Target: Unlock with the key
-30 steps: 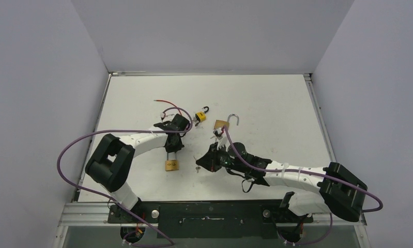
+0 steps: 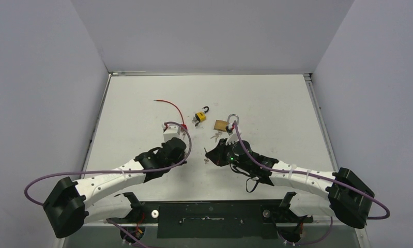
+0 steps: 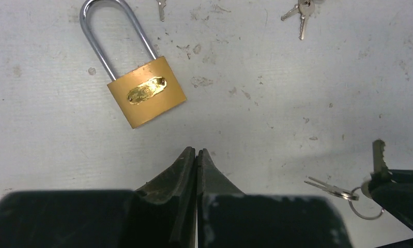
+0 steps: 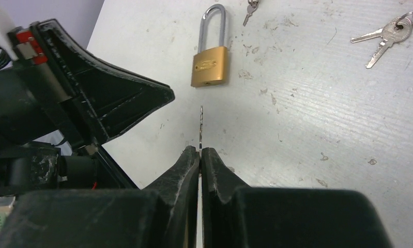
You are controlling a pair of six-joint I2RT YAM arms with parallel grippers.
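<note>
A brass padlock with a long shackle lies on the white table; the right wrist view shows the same padlock [image 4: 209, 67] ahead of the key tip. From above, my left arm hides it. My left gripper is shut, with nothing showing between its fingers, apart from the padlock. In the right wrist view the left gripper stands beside the padlock. My right gripper is shut on a key [image 4: 201, 126], seen edge-on, its blade pointing toward the padlock's body. A ring with other keys [image 3: 338, 192] dangles from it.
Loose keys [image 4: 393, 33] lie beyond, to the right. Farther back are a yellow padlock [image 2: 200, 117], another brass padlock [image 2: 221, 125] with its shackle open, and a red cable [image 2: 172, 105]. The two grippers are close together; the table's right side is otherwise clear.
My left gripper has shifted right and toward the front edge. The padlock beneath it passed out of sight from above. My right gripper moved slightly right and away from the front.
</note>
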